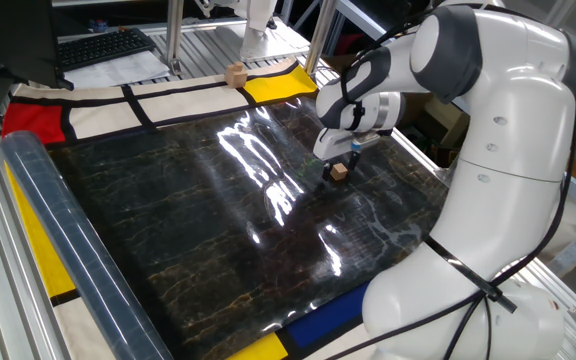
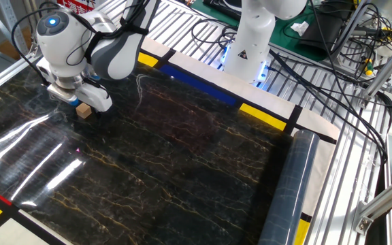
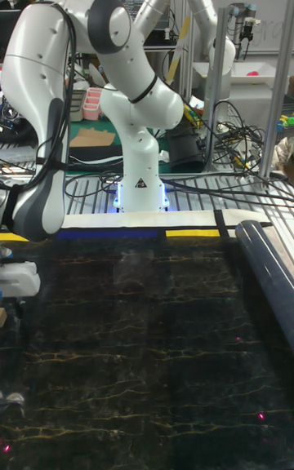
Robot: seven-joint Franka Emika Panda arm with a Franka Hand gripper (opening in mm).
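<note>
A small wooden cube [image 1: 339, 172] rests on the dark marbled sheet [image 1: 168, 220], toward the right in exterior view 1. My gripper [image 1: 340, 170] points down at it with open fingers, one dark finger to each side of the cube in that view. Whether either finger touches the cube cannot be told. Exterior view 2 has the cube [image 2: 84, 110] close under the white hand, its far side hidden. At the left edge of exterior view 3, only a sliver of the cube [image 3: 2, 317] shows below the hand [image 3: 19, 280].
Another wooden block [image 1: 235, 75] sits on the patterned cloth at the far edge. A clear rolled sheet end [image 1: 78, 240] runs along the left side. The marbled surface between is clear and glossy. A second white arm [image 2: 249, 47] stands beyond the table edge.
</note>
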